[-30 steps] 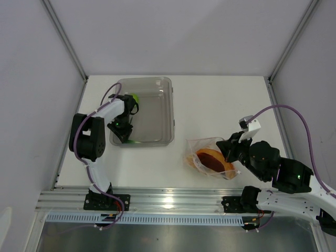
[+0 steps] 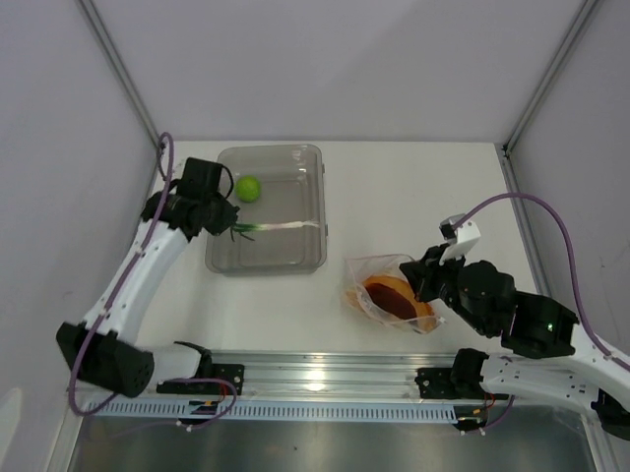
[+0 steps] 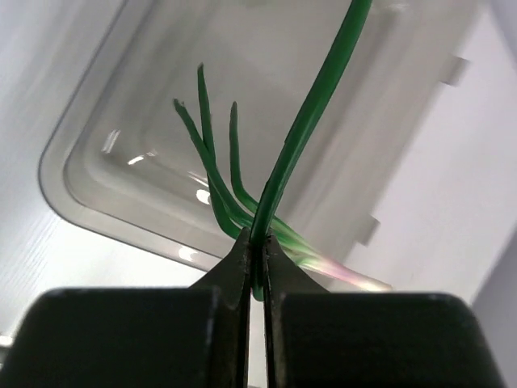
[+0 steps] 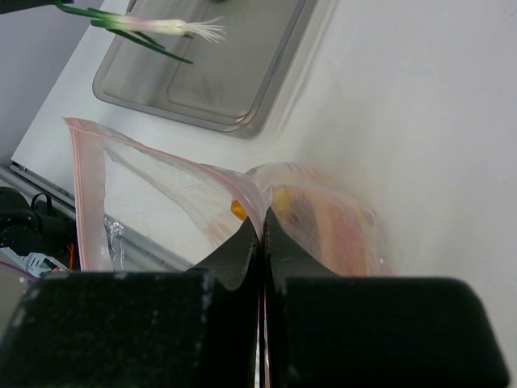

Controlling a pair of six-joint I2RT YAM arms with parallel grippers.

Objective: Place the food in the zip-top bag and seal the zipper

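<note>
My left gripper [image 2: 228, 218] is raised over the grey bin [image 2: 287, 175], shut on a green onion [image 3: 311, 113], whose white root end [image 4: 178, 26] dangles with its leaves. A green round fruit [image 2: 247, 189] sits in the bin. At the front right, my right gripper [image 2: 423, 280] is shut on the rim of the clear zip bag [image 4: 121, 162], which holds orange-brown food [image 2: 390, 295], partly hidden by plastic.
The white table [image 2: 413, 187] is clear behind the bag and right of the bin. Metal rails [image 2: 315, 369] run along the front edge; walls surround the other sides.
My left gripper has risen from low in the bin, lifting the green onion with it. The right arm and bag have barely moved.
</note>
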